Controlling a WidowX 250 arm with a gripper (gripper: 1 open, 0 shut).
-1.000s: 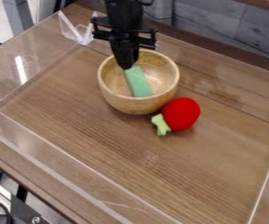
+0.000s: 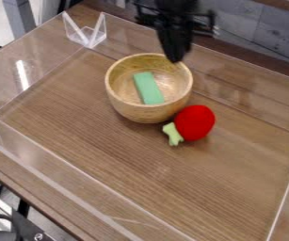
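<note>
My gripper (image 2: pixel 172 33) is a dark, blurred shape at the top centre, raised above and behind a wooden bowl (image 2: pixel 161 111); its fingers are too blurred to tell whether they are open or shut. A green block (image 2: pixel 147 88) lies inside the bowl, toward its left. A red object (image 2: pixel 196 122) with a pale green end, like a toy vegetable, lies on the wooden table (image 2: pixel 134 188) just right of and below the bowl.
A clear plastic item (image 2: pixel 87 30) sits at the back left. The near half and right side of the table are bare. Dark cables show at the lower left edge.
My gripper has risen from over the bowl and moved back and to the right. The green block stays in the bowl.
</note>
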